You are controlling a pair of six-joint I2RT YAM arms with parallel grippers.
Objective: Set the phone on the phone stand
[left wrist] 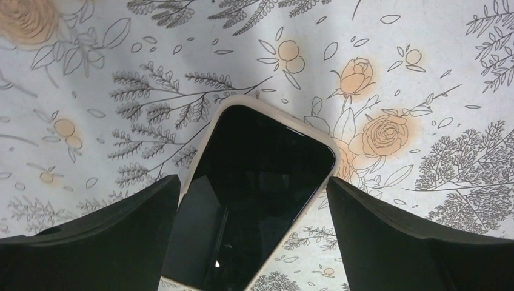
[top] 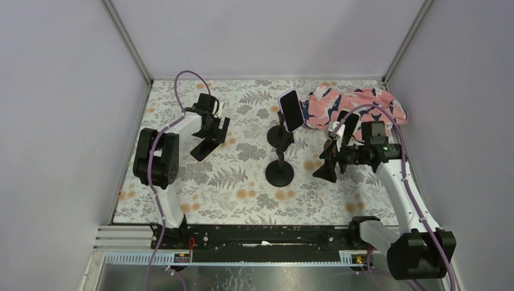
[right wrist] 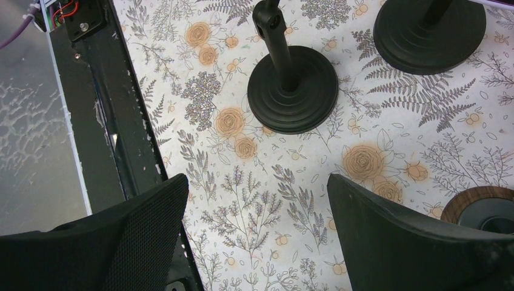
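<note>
A black-screened phone with a pale rim lies flat on the floral mat at left, under my left gripper, which is open with its fingers either side of the phone. A black stand with a round base stands in the middle; I see no phone clearly on it. Another stand behind it holds a phone. My right gripper hangs open at the right, empty.
A pink patterned cloth lies at the back right, with another dark screen near it, partly behind the right arm. A wooden-rimmed round base is at the right wrist view's edge. The mat is clear around the left phone.
</note>
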